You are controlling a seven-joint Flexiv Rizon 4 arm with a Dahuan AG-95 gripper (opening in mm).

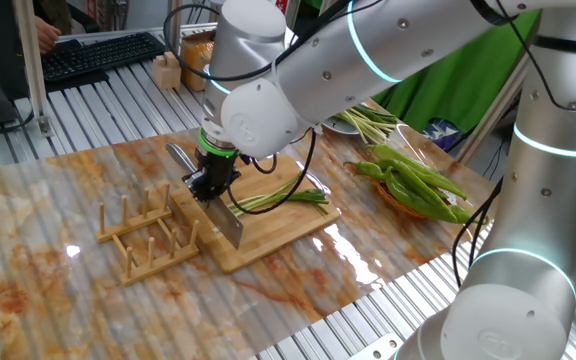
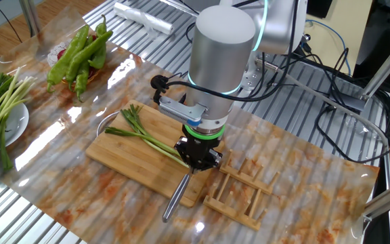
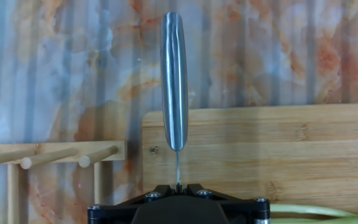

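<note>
My gripper point(image 1: 208, 190) is shut on a metal cleaver over the left part of the wooden cutting board point(image 1: 253, 240). The cleaver's blade point(image 1: 226, 223) points down towards the board in exterior view 1; whether its edge touches cannot be told. In the wrist view, its steel handle point(image 3: 174, 81) sticks out past the board's edge, and the thin neck runs between the fingertips. Green onions point(image 2: 139, 130) lie across the board, their pale ends reaching close to my gripper point(image 2: 196, 163) in exterior view 2.
A wooden peg rack point(image 1: 148, 250) stands right beside the board. Green peppers point(image 1: 408, 185) sit in a basket, and more green onions point(image 2: 2, 112) lie on a white plate point(image 2: 17, 125). The marbled table point(image 1: 28, 270) is clear beyond the rack.
</note>
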